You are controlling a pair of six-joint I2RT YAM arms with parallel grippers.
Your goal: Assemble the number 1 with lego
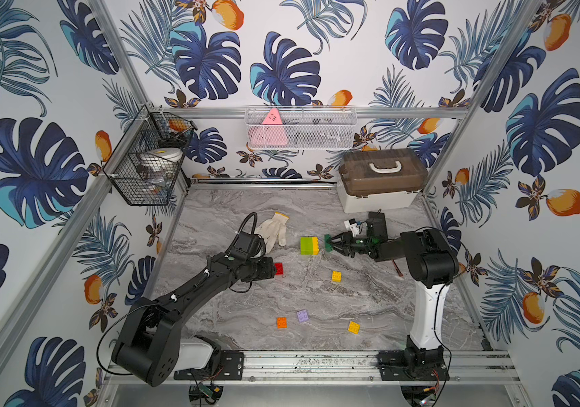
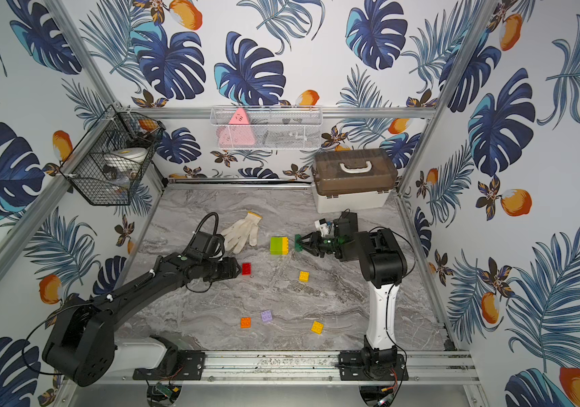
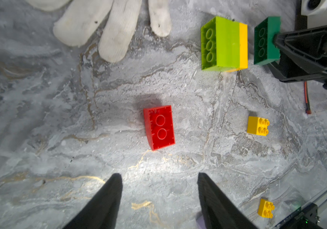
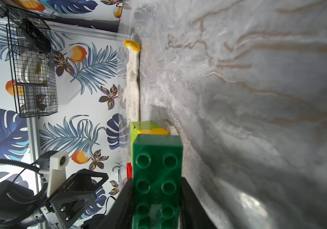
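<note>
My right gripper (image 1: 330, 243) has a dark green brick between its fingers, a short gap right of the joined lime green and yellow bricks; in the right wrist view the green brick's studs face back towards the gripper. My left gripper is open above the table, empty, with a red brick (image 3: 159, 127) between and beyond its fingertips. Small yellow bricks (image 1: 336, 276) (image 1: 353, 327), an orange brick (image 1: 281, 322) and a lilac brick (image 1: 302, 315) lie nearer the front.
A white glove (image 1: 273, 228) lies behind the red brick. A toolbox (image 1: 380, 179) stands at back right. A black wire basket (image 1: 151, 162) and a white mesh basket (image 1: 301, 135) hang on the walls. Bare table (image 1: 222, 203) surrounds the bricks.
</note>
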